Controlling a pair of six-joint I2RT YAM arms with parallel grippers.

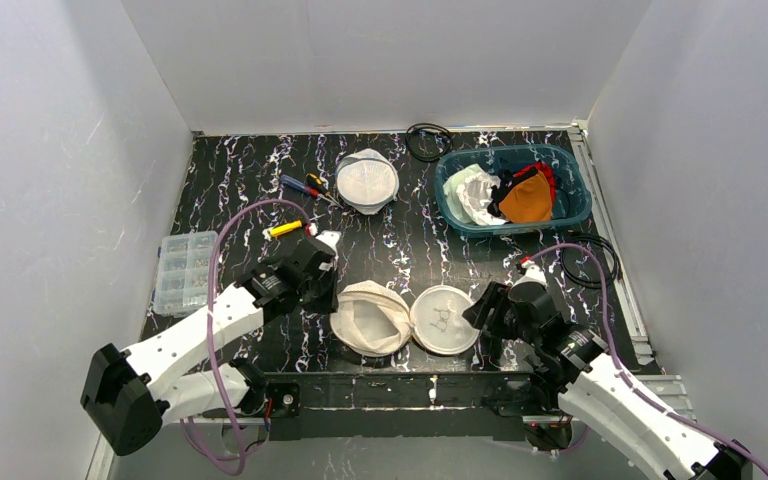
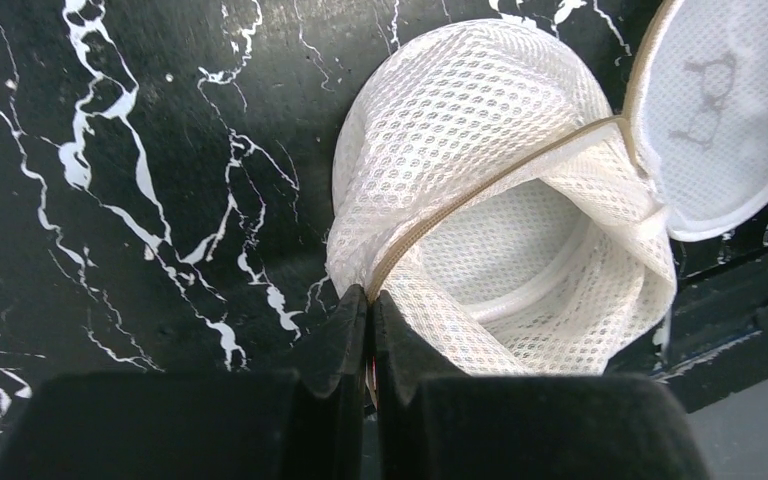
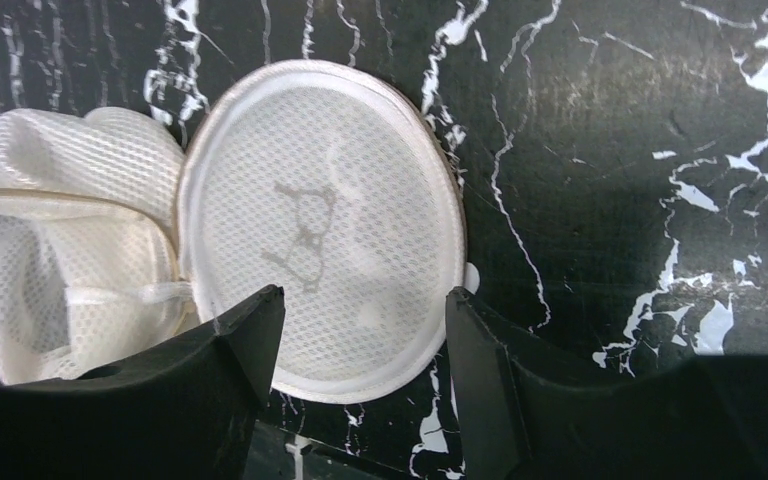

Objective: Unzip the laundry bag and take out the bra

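The white mesh laundry bag [image 2: 470,110] stands unzipped, its round lid [image 1: 444,320] folded flat to the right and still joined at the side. Through the opening only pale mesh and the bag floor [image 2: 505,245] show; no bra is visible inside. In the left wrist view, my left gripper is shut on the tan zipper edge at the bag's left side, drawing the rim taut. My right gripper is open above the lid's near right part, nothing between its fingers.
A teal basket [image 1: 515,229] at the back right holds orange, red, black and white garments. Another round mesh bag [image 1: 367,182], screwdrivers [image 1: 295,185], a yellow-handled tool [image 1: 286,228], a clear organiser box [image 1: 185,275] and black cable coils [image 1: 428,142] lie around. The centre of the table is free.
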